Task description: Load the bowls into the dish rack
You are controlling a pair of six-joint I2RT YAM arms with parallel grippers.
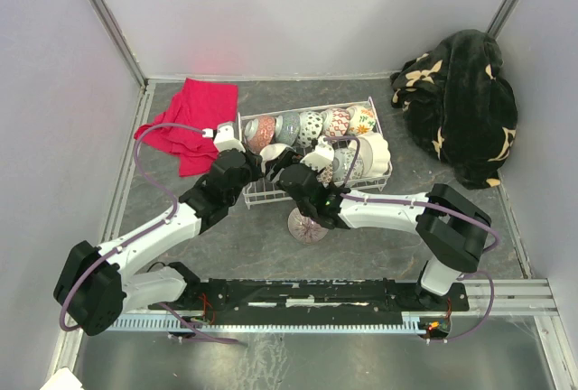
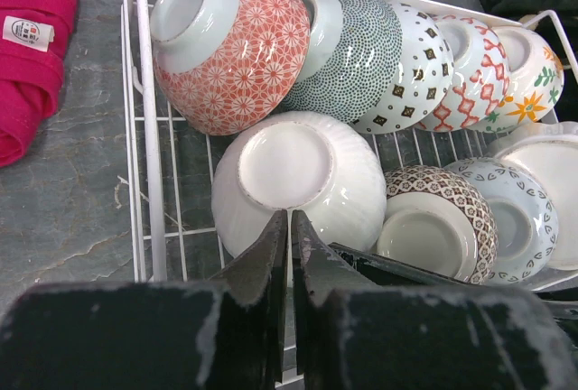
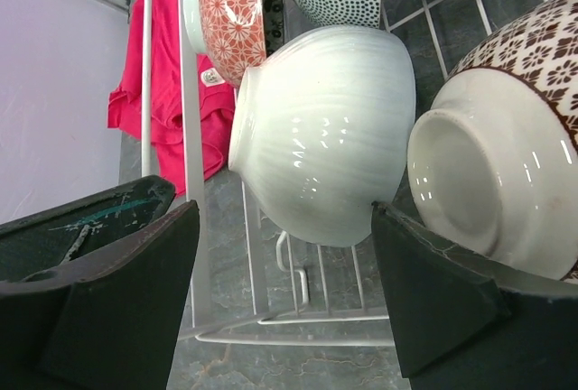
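Note:
The white wire dish rack holds a back row of patterned bowls, among them a red one, and a front row with a ribbed white bowl, a brown-patterned bowl and a pale bowl. The white bowl lies tipped beside the brown-patterned one. My left gripper hangs just in front of the white bowl, its fingertips close together, nothing seen between them. My right gripper is open at the front of the rack, facing the white bowl, nothing held.
A clear glass bowl sits on the counter in front of the rack, partly under the right arm. A red cloth lies at the left, a dark patterned cloth at the back right. The front-left counter is partly free.

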